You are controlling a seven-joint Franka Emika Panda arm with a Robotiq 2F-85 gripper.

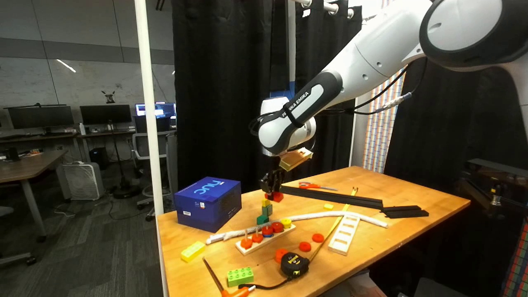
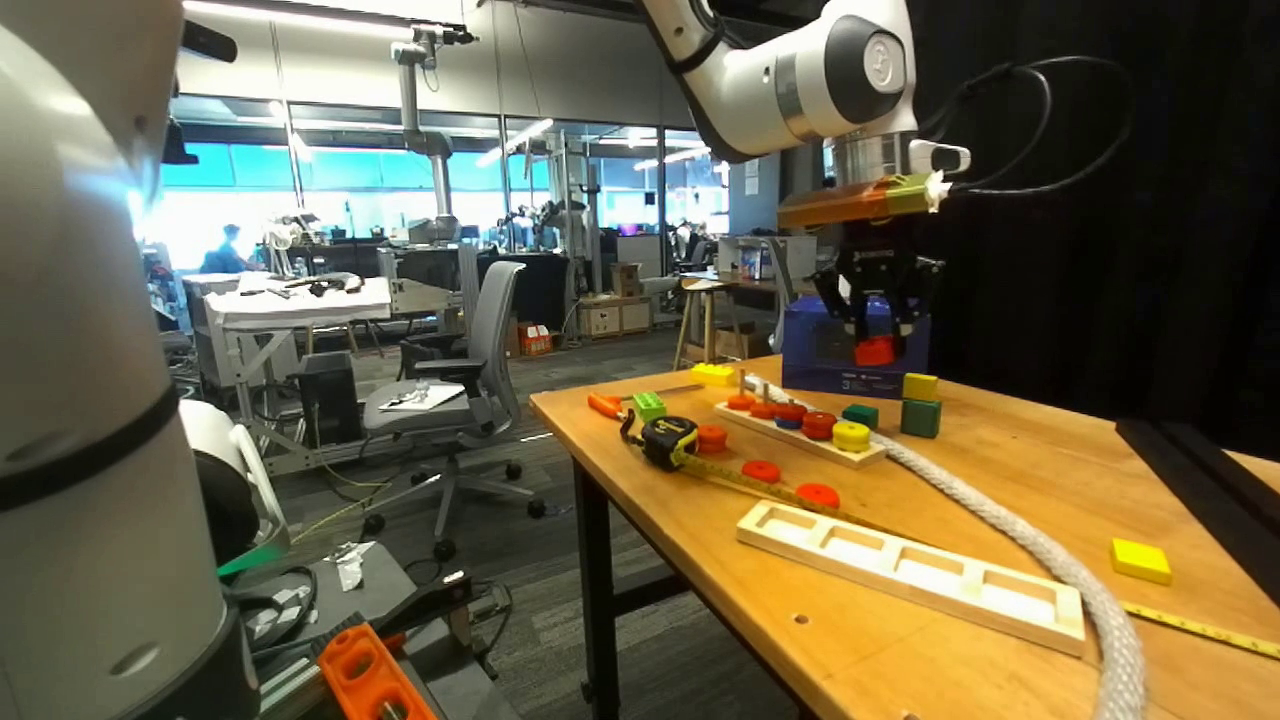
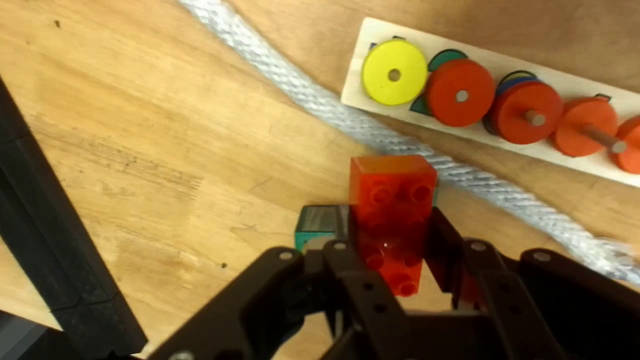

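A red studded brick (image 3: 393, 204) is held between the fingers of my gripper, which is shut on it. In the second exterior view the same brick (image 2: 877, 350) hangs above the table in front of the blue box, below my gripper (image 2: 878, 322). A yellow block (image 2: 920, 386) rests on a green block (image 2: 920, 419); another green block (image 2: 860, 415) sits beside them. The first exterior view has the red brick (image 1: 275, 196) close behind the yellow block (image 1: 265, 202). In the wrist view, a green block (image 3: 316, 220) is partly hidden beneath one finger.
White rope (image 1: 317, 215) crosses the table beside the wooden peg board (image 1: 267, 241) with its coloured discs. A blue box (image 1: 208, 203) stands at the table's left. A tape measure (image 1: 294, 264), an empty wooden frame (image 1: 345, 232) and black bars (image 1: 336, 197) lie farther out.
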